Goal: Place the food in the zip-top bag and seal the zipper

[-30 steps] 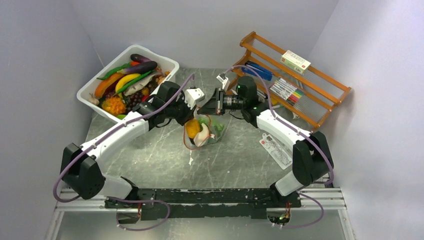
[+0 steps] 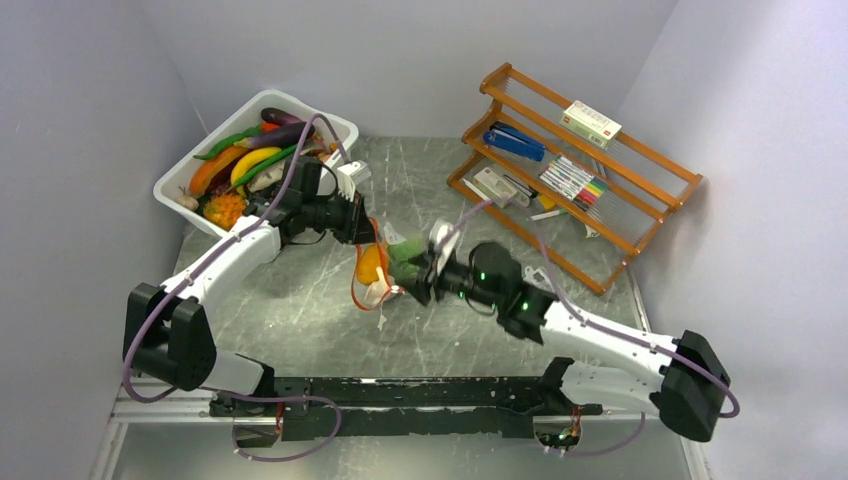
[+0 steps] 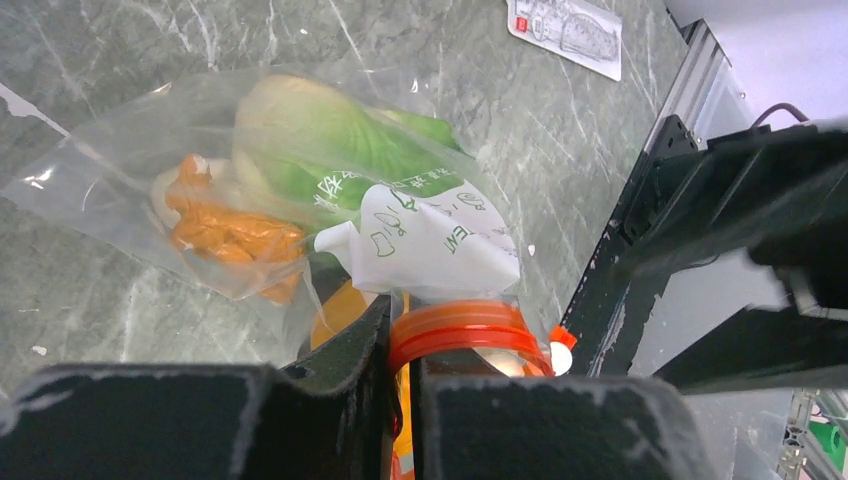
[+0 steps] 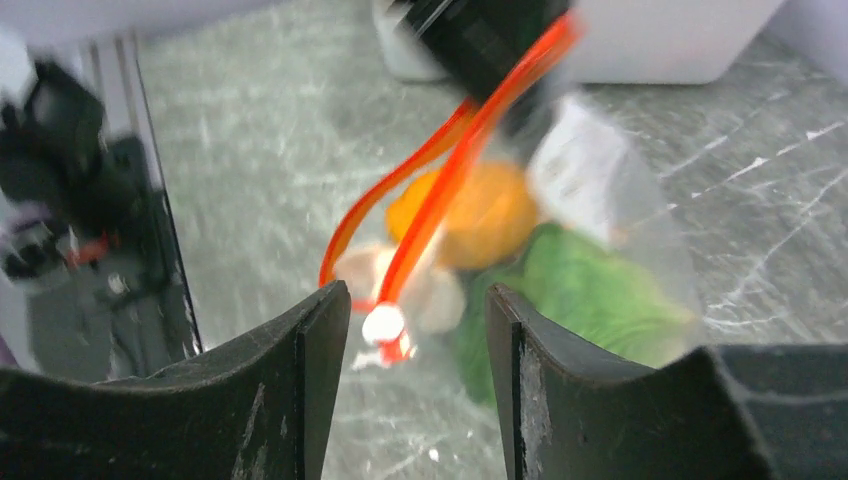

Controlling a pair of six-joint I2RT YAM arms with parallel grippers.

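Observation:
The clear zip top bag [image 3: 120,180] lies on the grey table with green leafy food [image 4: 590,300], a yellow piece [image 4: 490,210] and pale pieces inside. My left gripper is shut on the bag's orange zipper edge [image 3: 465,325] at the top of the opening. My right gripper [image 2: 425,275] is open, just right of the opening, near the zipper's lower end; in the right wrist view [image 4: 420,330] that end appears between and beyond its fingertips, blurred by motion.
A white tub [image 2: 172,185] of vegetables stands at the back left. A wooden rack [image 2: 625,180] with stationery stands at the back right. A printed card [image 3: 565,35] lies on the table. Front table is clear.
My right gripper has swung down toward the front, beside the bag's lower end. My left gripper moved left from a second ago, holding the zipper edge.

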